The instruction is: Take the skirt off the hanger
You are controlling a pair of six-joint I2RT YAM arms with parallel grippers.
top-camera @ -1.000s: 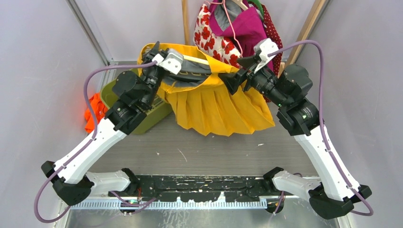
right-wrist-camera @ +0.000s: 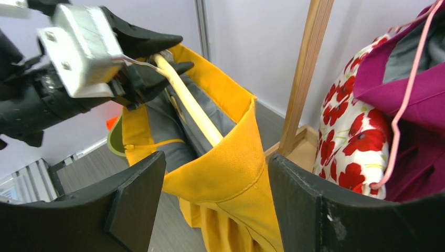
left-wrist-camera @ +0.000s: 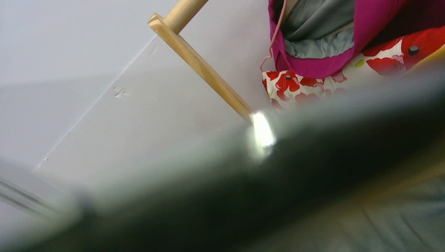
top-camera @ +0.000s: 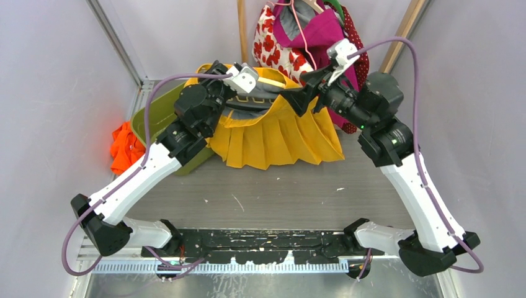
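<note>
The yellow skirt [top-camera: 279, 133] hangs pleated, its waist open to a grey lining, on a pale wooden hanger [right-wrist-camera: 194, 102]. In the right wrist view my left gripper has the hanger's far end between its part-open fingers, inside the skirt's waist. My right gripper [top-camera: 309, 107] is at the skirt's right side. Its fingers [right-wrist-camera: 137, 197] stand wide apart around the near corner of the waistband, which covers this end of the hanger. A blurred dark shape fills most of the left wrist view and hides that gripper's grasp.
Behind hang a red-flowered garment [top-camera: 267, 46] and a magenta one [top-camera: 319, 37], with a pink hanger [right-wrist-camera: 401, 115] close on the right. A wooden post [top-camera: 242, 28] stands at the back. A green bin [top-camera: 162, 112] and orange cloth [top-camera: 127, 149] lie left. The front floor is clear.
My left gripper has moved right with the hanger. My right gripper has moved slightly left and up. The skirt's hem has swung left.
</note>
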